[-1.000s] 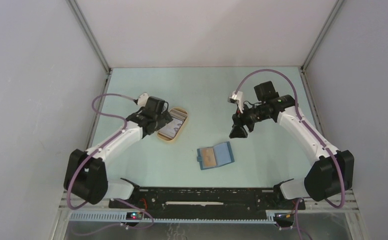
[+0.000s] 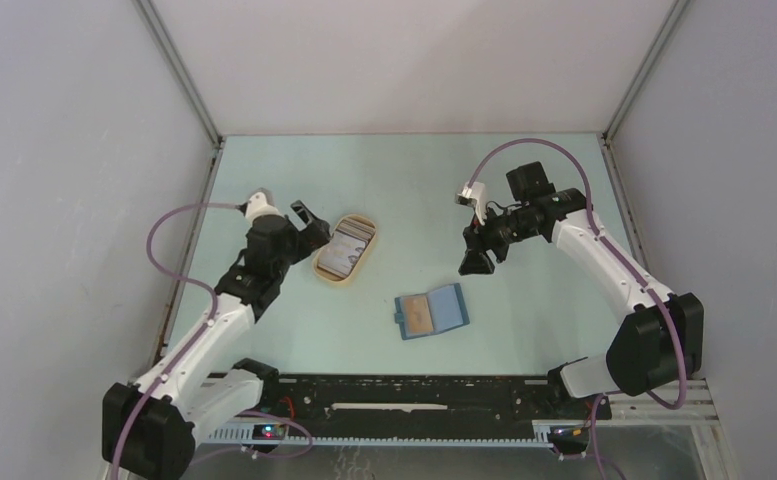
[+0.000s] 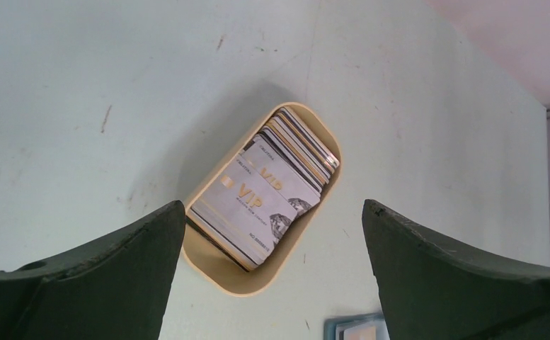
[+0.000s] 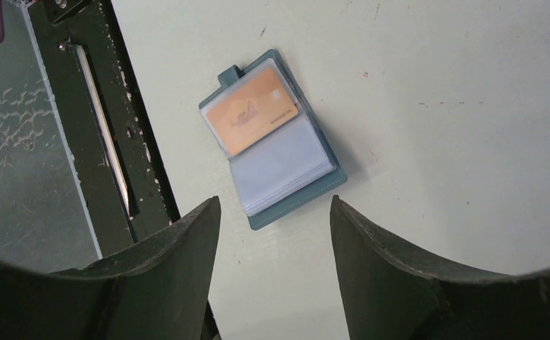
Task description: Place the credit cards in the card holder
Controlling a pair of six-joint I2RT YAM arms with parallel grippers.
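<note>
Several silver "VIP" credit cards (image 3: 247, 200) lie and lean inside a tan oval tray (image 3: 236, 287). Above and beside that tray, my left gripper hangs with its fingers wide apart and empty. From the top it shows at the tray's left edge, with the cards (image 2: 340, 254) in sight. On the table's front middle, the blue card holder (image 2: 432, 312) lies unfolded, an orange-tan card in its clear left pocket. The right wrist view shows the holder (image 4: 279, 156) whole, its other pocket looking pale blue. Over the table right of it, my right gripper is open, holding nothing.
The pale table (image 2: 414, 200) is bare apart from the tray and the holder. A dark rail (image 2: 404, 390) runs along the front edge, and walls stand at the sides and back.
My left arm has swung toward the left, and its gripper now spreads wide at the tray's edge, uncovering more of the cards. The tray, holder and right gripper look the same.
</note>
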